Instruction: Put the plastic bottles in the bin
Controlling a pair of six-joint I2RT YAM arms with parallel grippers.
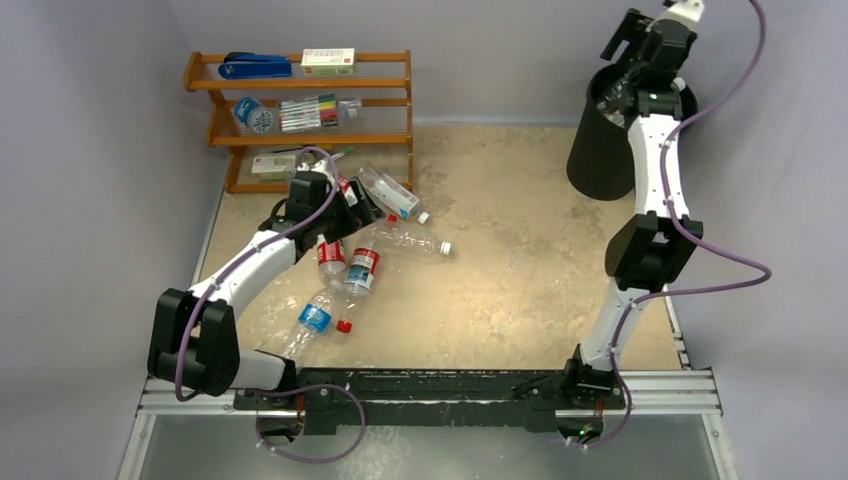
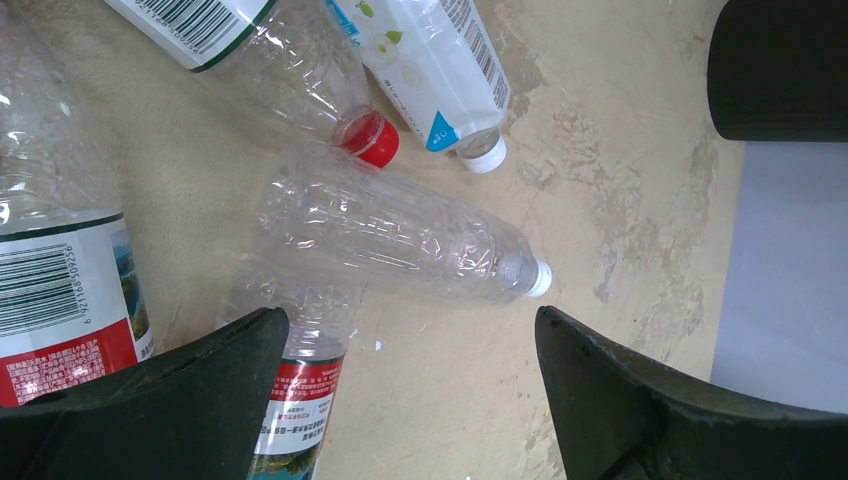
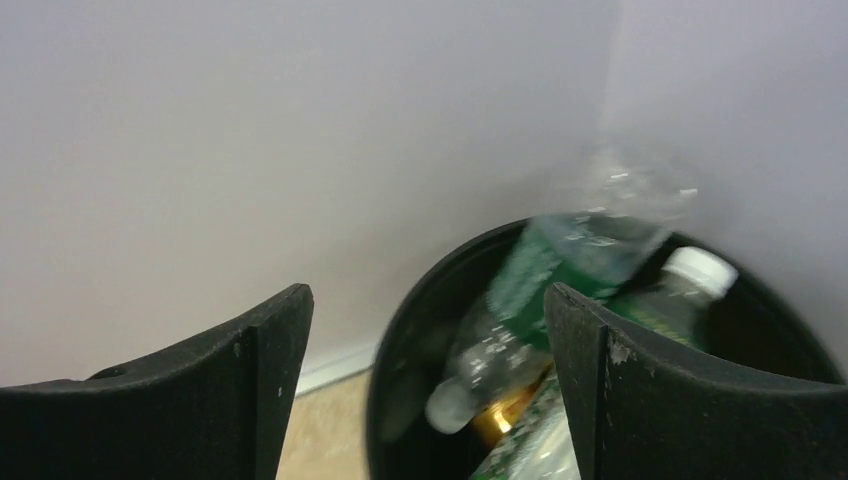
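Observation:
My left gripper is open above several plastic bottles on the floor: a clear one (image 2: 400, 225) between and beyond its fingers, a red-labelled one (image 1: 360, 270), a blue-labelled one (image 1: 315, 318), and one with a white label (image 1: 390, 195) near the rack. My right gripper stands open over the black bin (image 1: 600, 160) at the back right. In the right wrist view, green-labelled bottles (image 3: 535, 275) lie inside the bin, somewhat blurred.
A wooden rack (image 1: 255, 139) at the back left holds a blue stapler, boxes, markers and a can. The middle and right of the floor are clear. Walls close in on both sides.

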